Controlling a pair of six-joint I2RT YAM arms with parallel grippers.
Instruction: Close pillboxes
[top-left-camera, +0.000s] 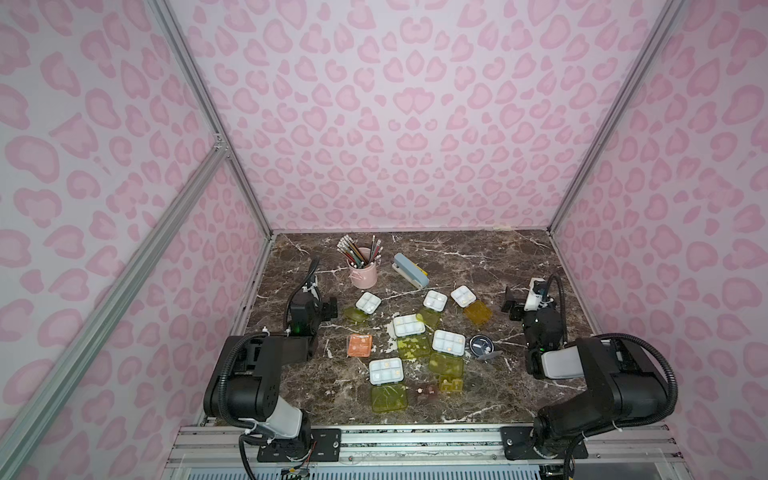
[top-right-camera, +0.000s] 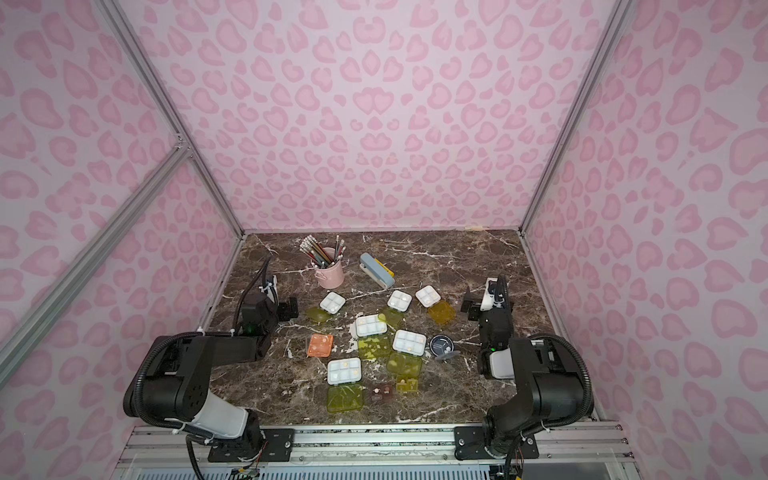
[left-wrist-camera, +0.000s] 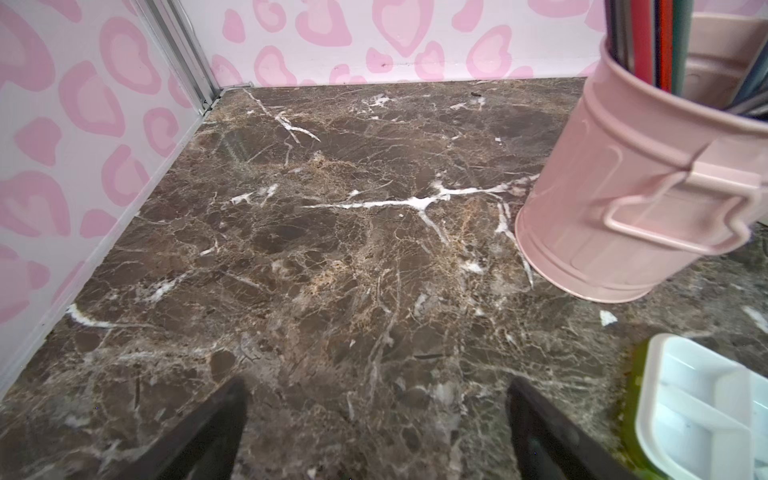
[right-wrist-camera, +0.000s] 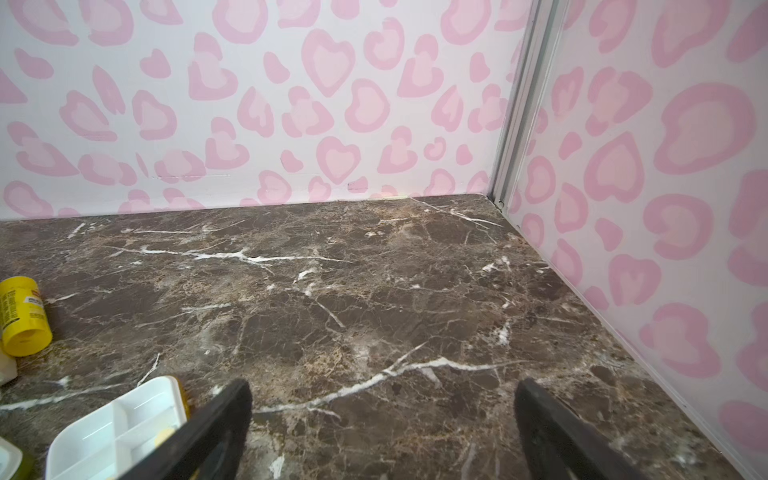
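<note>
Several white-compartment pillboxes lie open in the middle: small ones at the back (top-left-camera: 367, 302) and larger ones (top-left-camera: 409, 324), with olive or amber lids folded out, such as the front lid (top-left-camera: 389, 397). An orange case (top-left-camera: 360, 345) and a round dark container (top-left-camera: 481, 346) lie among them. My left gripper hangs open left of the pillboxes, nothing between its fingers. My right gripper is open at the right, also empty, with a pillbox (right-wrist-camera: 112, 428) to its lower left.
A pink pen cup (top-left-camera: 363, 274) stands at the back left, a grey-blue stapler (top-left-camera: 410, 270) beside it, with a yellow bottle (right-wrist-camera: 25, 316) behind that. The back corners of the marble table (top-left-camera: 504, 252) are otherwise clear. Patterned walls enclose it.
</note>
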